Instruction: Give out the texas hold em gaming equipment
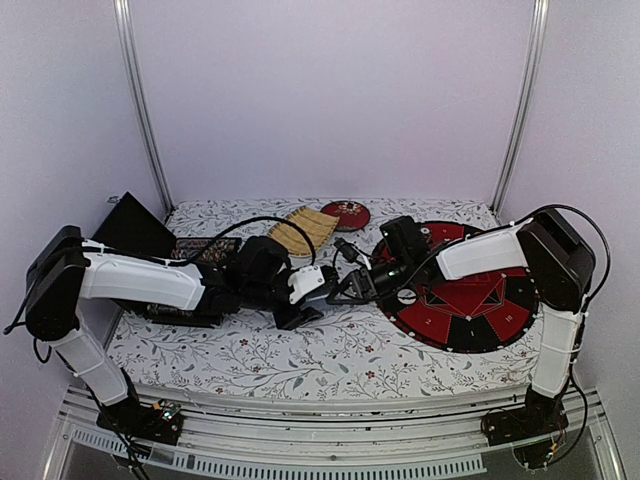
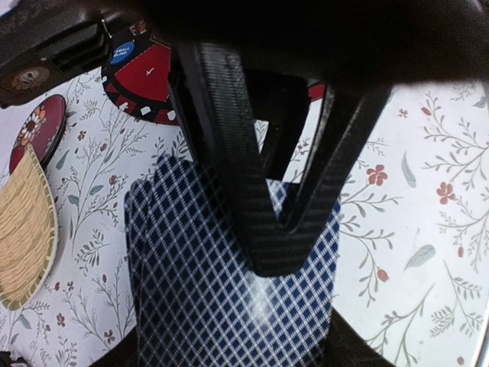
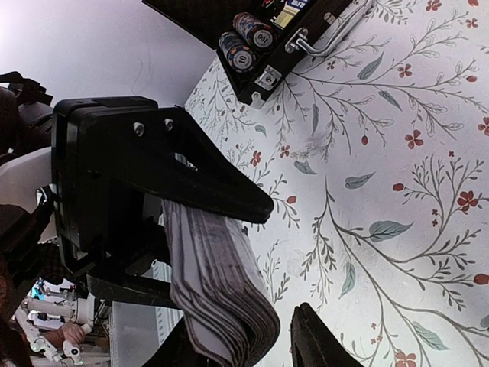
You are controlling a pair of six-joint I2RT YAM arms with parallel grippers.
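A deck of cards with blue checkered backs [image 2: 229, 306] stands between my two grippers at the middle of the table. In the left wrist view my left gripper has a finger against each side edge of it. One black finger [image 2: 279, 245] of my right gripper lies across the card backs from above. The right wrist view shows the deck's layered, bowed edge [image 3: 218, 275] between the left gripper's fingers, its end between the tips of my right gripper. A narrow gap shows beside one right fingertip; contact on the other side is unclear.
A red and black round game mat [image 1: 470, 315] lies at right, partly under the right arm. Behind are a wicker basket [image 1: 300, 232] and a small red round mat [image 1: 346, 213]. An open chip case [image 1: 190, 318] stands at left. The table front is clear.
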